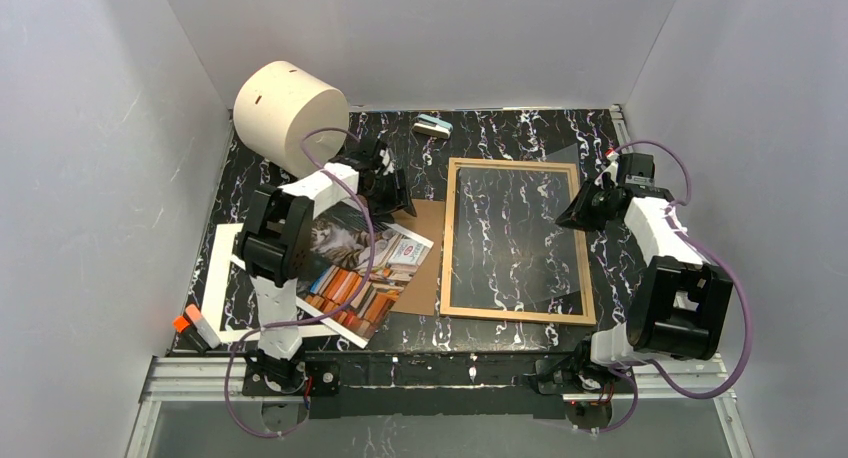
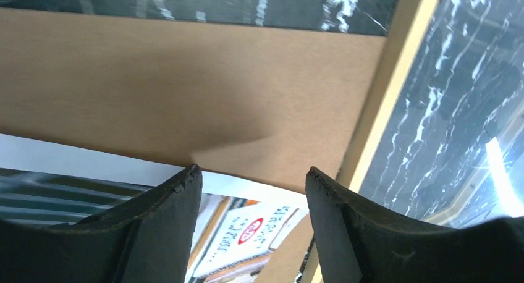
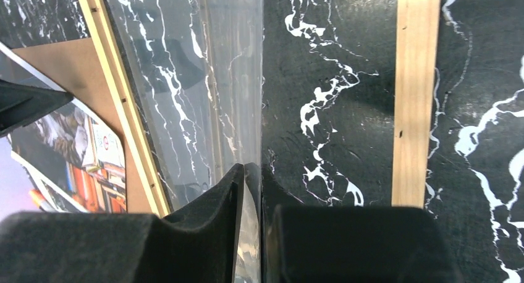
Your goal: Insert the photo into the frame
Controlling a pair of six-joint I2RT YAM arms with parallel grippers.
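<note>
The photo [image 1: 372,278], a cat among books with a white border, lies tilted on the left side of the table, partly over a brown board [image 1: 425,238]. Above its far edge is my left gripper; the fingers stand wide apart with the photo's white border showing below them. To the right lies the wooden frame [image 1: 449,248]. At its right side hovers my right gripper, its fingers close together with a narrow gap. The edge of a clear sheet [image 3: 185,104] runs down to these fingers; whether they touch it is unclear.
A white mat [image 1: 217,278] lies partly under the photo. Orange-tipped markers [image 1: 195,328] rest at the front left. A large cream roll [image 1: 290,118] and a stapler [image 1: 432,126] stand at the back.
</note>
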